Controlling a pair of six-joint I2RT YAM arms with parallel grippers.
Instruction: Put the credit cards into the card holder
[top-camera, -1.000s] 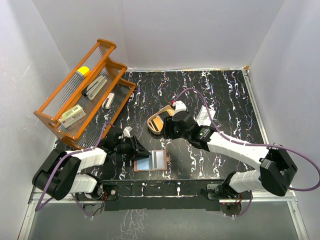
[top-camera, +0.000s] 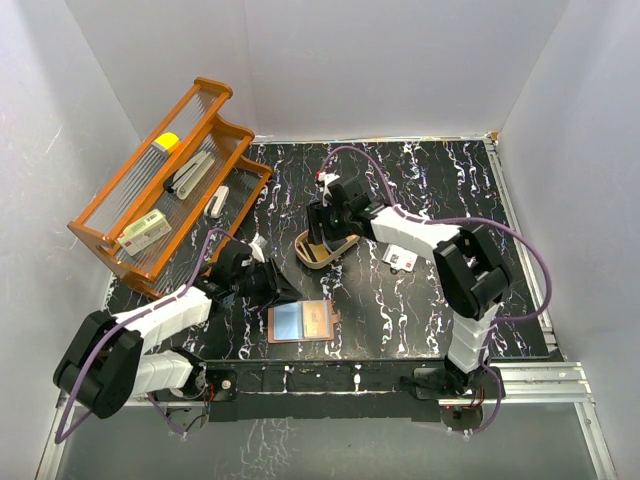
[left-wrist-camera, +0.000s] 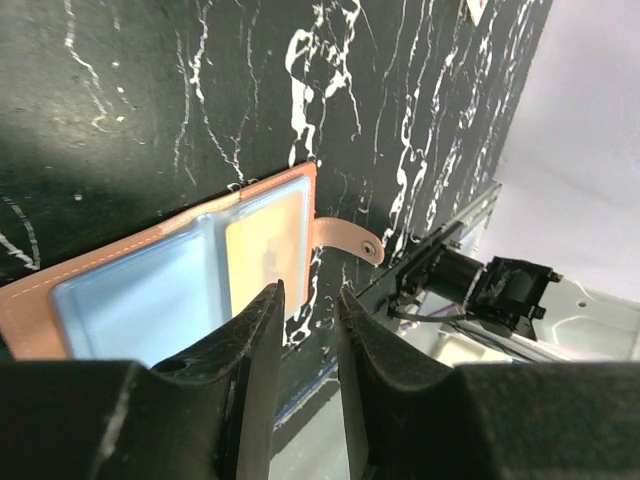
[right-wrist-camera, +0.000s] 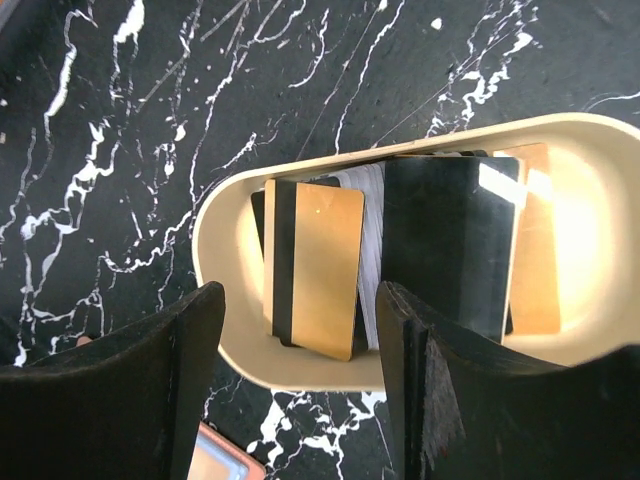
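The open card holder (top-camera: 302, 335) lies on the table's front part, brown-edged with a strap (left-wrist-camera: 348, 236). Its left side (left-wrist-camera: 140, 300) looks pale blue; a tan card (left-wrist-camera: 262, 245) shows on its right side. My left gripper is over the holder, fingers slightly apart, nothing between them. A cream oval tray (right-wrist-camera: 228, 240) holds several cards, among them an orange card with a black stripe (right-wrist-camera: 325, 255), a dark card (right-wrist-camera: 445, 225) and a tan card (right-wrist-camera: 537, 265). Above the tray, my right gripper stands open around the orange card's near end, not visibly gripping it.
At the left stands a wooden rack (top-camera: 185, 185) with a stapler (top-camera: 190, 175) and a box (top-camera: 145, 232) on it. A white object (top-camera: 400, 258) lies right of the tray, partly below the right arm. Table at the far right is clear.
My right gripper has moved left and upward in the top view, from the tray's right side to over it. The left gripper shifted slightly. The holder's right side looked greyer before; now it is tan.
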